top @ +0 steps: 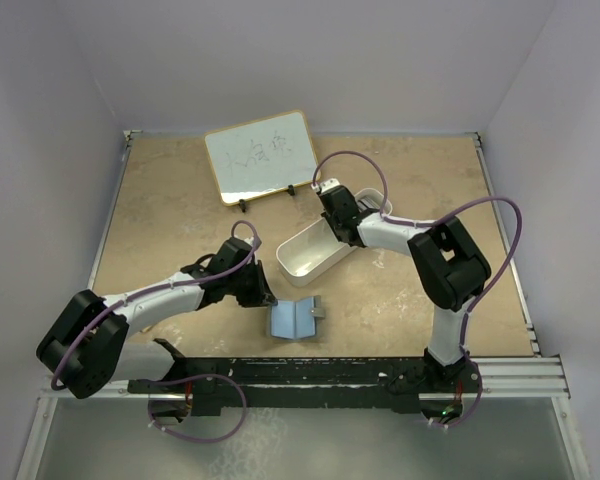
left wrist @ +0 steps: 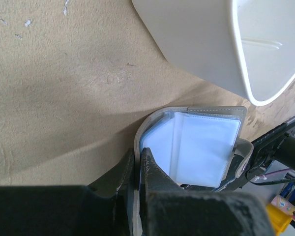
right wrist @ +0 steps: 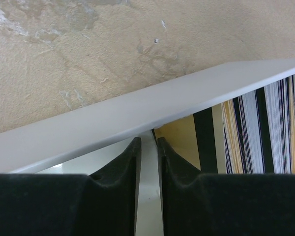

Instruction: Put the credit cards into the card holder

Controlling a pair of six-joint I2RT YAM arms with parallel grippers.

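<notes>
The card holder (top: 292, 318), an open wallet with pale blue sleeves (left wrist: 201, 147), lies at the front middle; my left gripper is shut on its grey edge. The white tray (top: 305, 255) stands behind it, with a row of cards (right wrist: 258, 128) packed at its right end. My right gripper is down inside the tray at the near end of that row, beside a gold card (right wrist: 179, 135), its fingers slightly apart. Whether a card is between them is unclear.
A whiteboard (top: 260, 155) on small feet stands at the back left. The table (top: 155, 210) is otherwise clear on the left and at the right front.
</notes>
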